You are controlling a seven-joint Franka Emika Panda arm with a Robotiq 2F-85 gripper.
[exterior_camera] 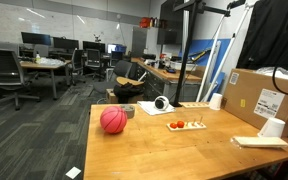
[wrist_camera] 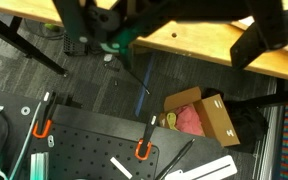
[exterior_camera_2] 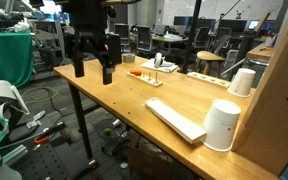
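Over the near edge of the wooden table [exterior_camera_2: 114, 93], my gripper [exterior_camera_2: 94, 74] points downward. Its two dark fingers stand apart with nothing between them. A long white block [exterior_camera_2: 176, 120] lies along the table edge, and an upside-down white cup [exterior_camera_2: 222, 125] stands beside it. Farther back is a small pale rack [exterior_camera: 186, 126] carrying red round pieces. The red ball [exterior_camera: 113, 120] rests at the table's left side in exterior view 1. In the wrist view, the fingers [wrist_camera: 266, 42] are dark and blurred above the table edge.
A large cardboard box [exterior_camera: 262, 97] borders the table's right side. Another white cup [exterior_camera: 215, 101] and a white ring-shaped object [exterior_camera: 162, 103] sit at the back. Below the table are an open cardboard box [wrist_camera: 222, 120] and tools with orange handles [wrist_camera: 143, 150]. The table's front middle is clear.
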